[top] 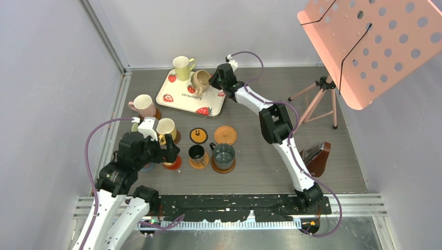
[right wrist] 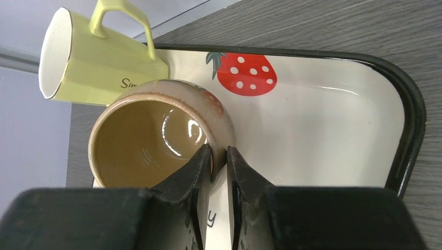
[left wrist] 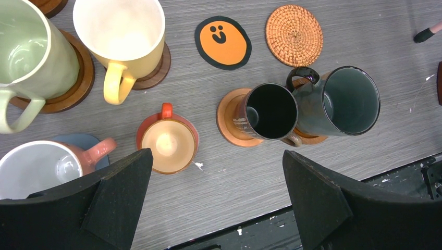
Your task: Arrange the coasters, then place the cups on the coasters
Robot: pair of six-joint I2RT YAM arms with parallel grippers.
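Observation:
A glossy beige cup (top: 200, 82) with a brown inside lies on the white strawberry tray (top: 182, 104), beside an upright yellow-green mug (top: 182, 66). My right gripper is at that cup's rim, fingertips close together; whether the rim is between them is hard to tell. My left gripper stands open above several mugs on coasters at the lower left. An orange smiley coaster (top: 198, 135) and a woven coaster (top: 225, 134) lie bare in the middle of the table.
A pink mug (top: 143, 105) stands left of the tray. Dark mugs (top: 224, 155) sit on coasters below the bare coasters. A tripod (top: 323, 104) and a brown object (top: 316, 160) stand at the right. Table space is free right of the coasters.

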